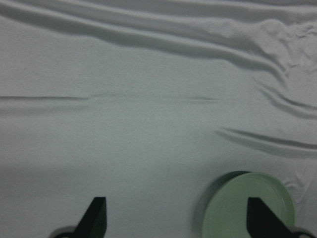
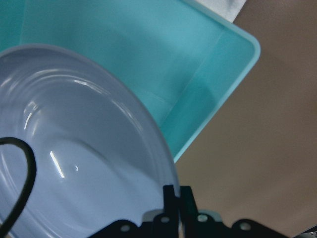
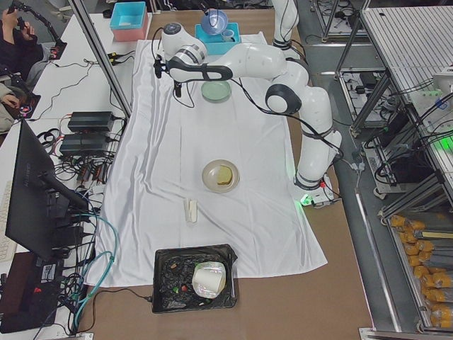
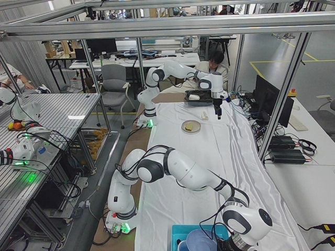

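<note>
In the right wrist view my right gripper is shut on the rim of a lavender bowl (image 2: 89,124), which is held over a turquoise bin (image 2: 223,54) with a cable across it. My left gripper is open, looking down on white cloth near a green plate (image 1: 237,198), with nothing between its fingers. A beige plate (image 3: 212,185) with a yellow piece (image 3: 225,174) on it lies mid-table, a pale stick-like object (image 3: 190,210) nearby.
A black tray (image 3: 170,301) with a white container (image 3: 209,280) sits at one end. Much of the white cloth (image 3: 163,142) is clear. Monitors and cables line one side.
</note>
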